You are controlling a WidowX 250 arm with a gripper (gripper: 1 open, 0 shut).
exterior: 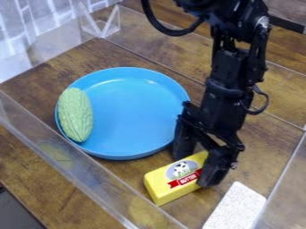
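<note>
My black gripper (pixel 203 152) reaches down from the top centre, open, its fingers low around the far end of a yellow butter box (pixel 170 186) with a cow label, lying at the lower middle. Whether the fingers touch the box is hard to tell.
A blue plate (pixel 131 95) with a pale green bitter melon (pixel 74 114) on it lies to the left. A white block (pixel 235 209) lies at the bottom right. Clear plastic walls edge the wooden surface at left and right.
</note>
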